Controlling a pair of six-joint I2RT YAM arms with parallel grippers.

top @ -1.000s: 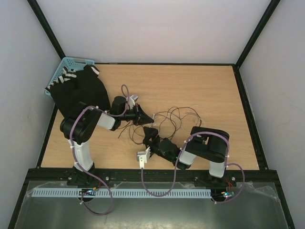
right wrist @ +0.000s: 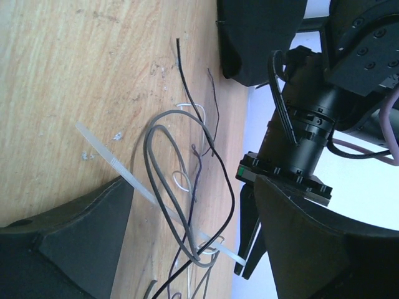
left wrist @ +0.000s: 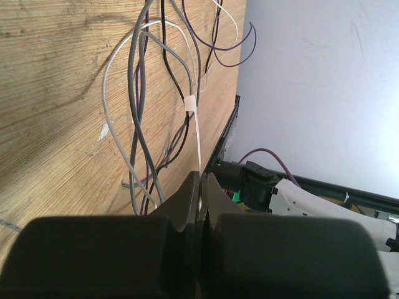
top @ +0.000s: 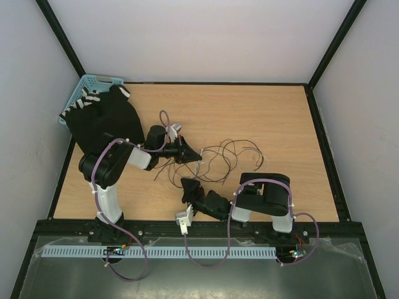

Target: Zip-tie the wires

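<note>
A tangle of thin wires (top: pixel 227 152) in grey, black, white and purple lies on the wooden table. My left gripper is shut on the white zip tie (left wrist: pixel 197 134), whose square head shows near its end. In the right wrist view, the translucent tie (right wrist: pixel 100 143) runs beneath looped grey and black wires (right wrist: pixel 168 112) towards the left gripper's tips. My right gripper (top: pixel 187 182) is low at the near edge of the wires, its fingers apart around the tie's free end and loops, in the right wrist view; whether it touches them I cannot tell.
A blue basket (top: pixel 93 83) with a black cloth (top: pixel 103 115) sits at the back left. The back and right of the table (top: pixel 287 118) are otherwise clear. Walls enclose the table.
My right gripper and arm have moved slightly left and towards the near edge, away from the left gripper. The left arm has stayed in place.
</note>
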